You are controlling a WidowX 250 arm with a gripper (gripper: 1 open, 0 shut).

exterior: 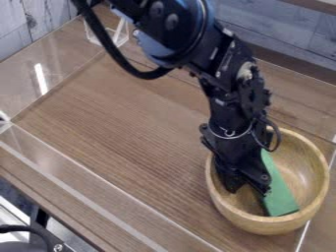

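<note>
A light wooden bowl [309, 177] sits at the right of the table. The black gripper [247, 175] reaches down from the top into the left part of the bowl; its fingertips are low inside and hard to make out, so anything between them is hidden. A green block [280, 197] lies in the bowl just right of the fingers, reaching toward the front rim.
The wooden table [112, 128] is clear across the middle and left. A clear plastic object [108, 25] stands at the back left. A grey plank wall runs along the back, and a dark cabled item [27, 236] is at the bottom left.
</note>
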